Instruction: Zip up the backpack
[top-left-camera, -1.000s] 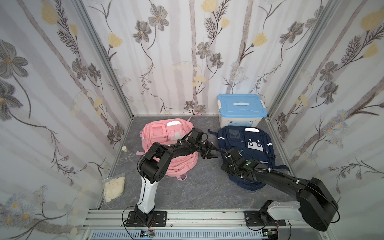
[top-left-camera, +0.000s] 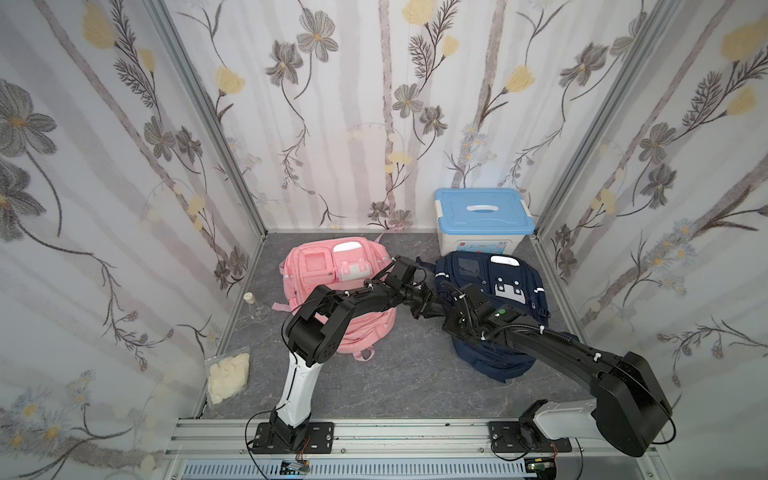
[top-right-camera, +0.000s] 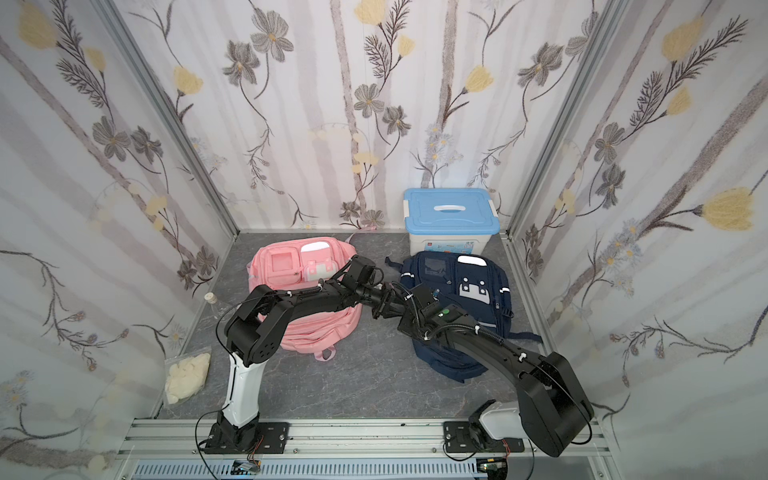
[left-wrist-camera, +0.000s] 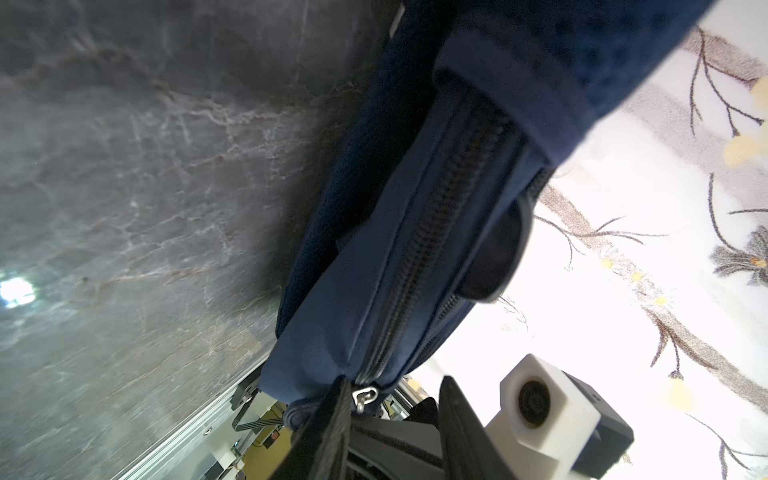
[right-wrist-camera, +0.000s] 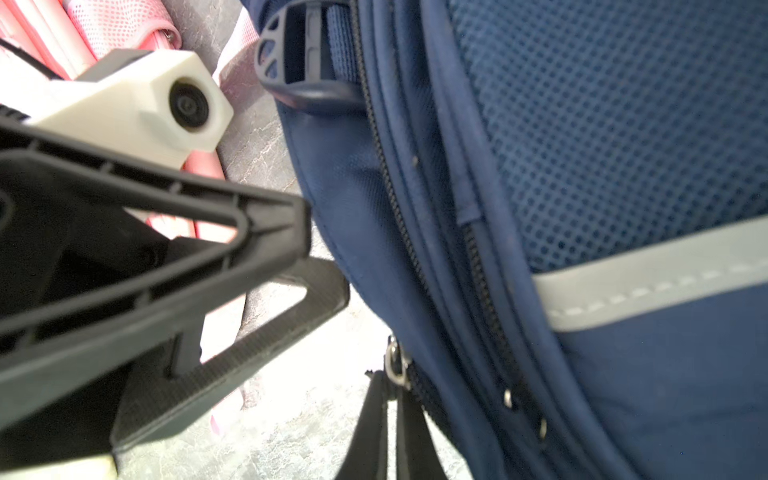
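The navy backpack (top-left-camera: 500, 352) lies at the right of the floor. Along its side runs a dark zipper (left-wrist-camera: 424, 240), with a metal zipper pull (left-wrist-camera: 365, 395) at its lower end. My left gripper stands open, one finger (left-wrist-camera: 336, 424) beside the pull, the other apart from it. In the right wrist view, its black fingers (right-wrist-camera: 276, 232) reach in close to the bag's edge. My right gripper is shut, its tips right at the zipper pull (right-wrist-camera: 396, 361); whether the tab is pinched between them is unclear.
A pink backpack (top-left-camera: 376, 328) lies under the left arm. Behind the navy bag stands a box with a blue lid (top-left-camera: 484, 209). A clear bag (top-left-camera: 229, 377) and small bottle (top-left-camera: 249, 297) sit at the left. Front centre floor (top-left-camera: 400, 384) is free.
Over the last second my left gripper has moved right toward the navy bag, and the right gripper has shifted slightly up and back, so the two are now close together.
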